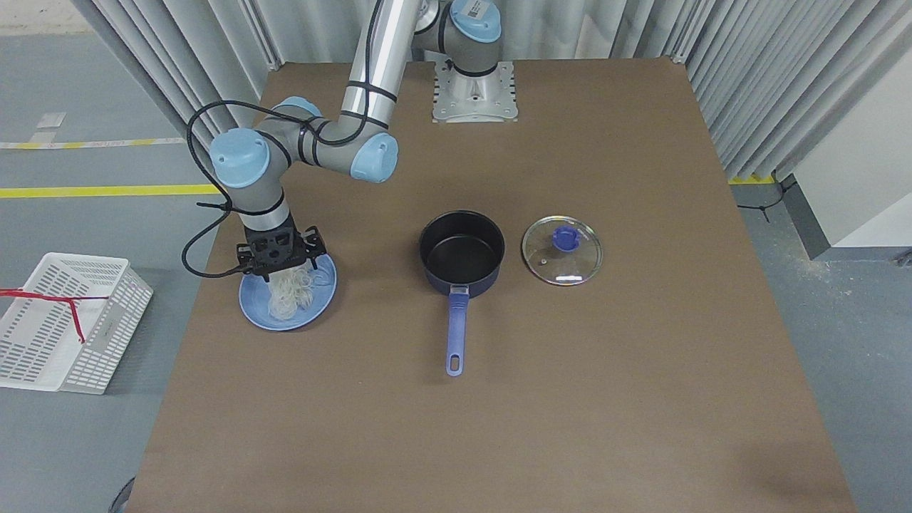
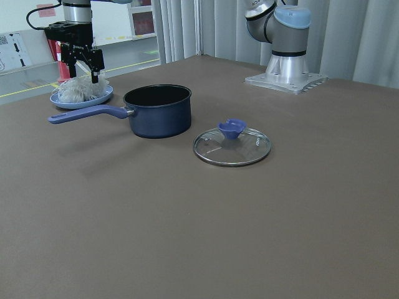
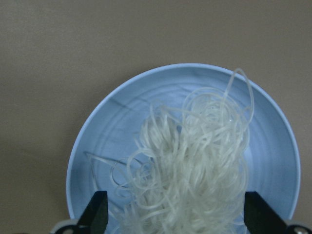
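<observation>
A pile of white noodles (image 3: 190,165) lies on a light blue plate (image 1: 254,303) at the table's left. My gripper is low over it, open, with its two black fingertips on either side of the noodle pile in the wrist view; in the front view it partly hides the plate. A dark blue saucepan (image 1: 462,248) with a long blue handle stands right of the plate, and a glass lid (image 1: 548,258) with a blue knob lies right of the pan.
The brown table (image 1: 530,410) is clear in front and to the right. The robot's mounting plate (image 1: 475,110) is at the back. A white basket (image 1: 102,359) sits on the floor beyond the left edge.
</observation>
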